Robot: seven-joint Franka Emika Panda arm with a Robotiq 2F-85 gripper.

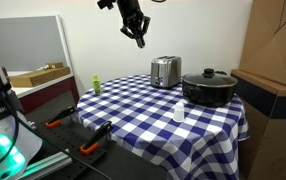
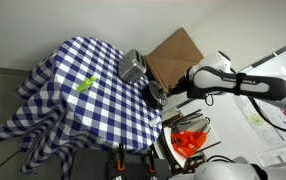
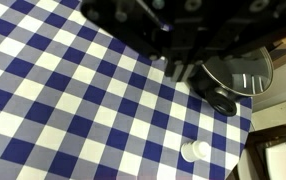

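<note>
High above the checkered table, my gripper (image 1: 140, 42) hangs clear of every object in exterior view 1. Its fingertips (image 3: 178, 72) are together in the wrist view, with nothing showing between them. A black lidded pot (image 1: 210, 90) stands at the table's right side; the wrist view shows its glass lid (image 3: 245, 82) partly behind the gripper. In front of the pot is a small white bottle (image 1: 179, 113), also visible at the lower right of the wrist view (image 3: 194, 150). A silver toaster (image 1: 166, 72) sits at the back, and a green bottle (image 1: 96, 85) stands at the left.
The blue-and-white checkered cloth (image 1: 133, 112) is bare across the middle and front. Brown cardboard boxes (image 1: 269, 105) stand close to the table's right side. Cardboard boxes (image 1: 40, 76) lie beyond the left edge.
</note>
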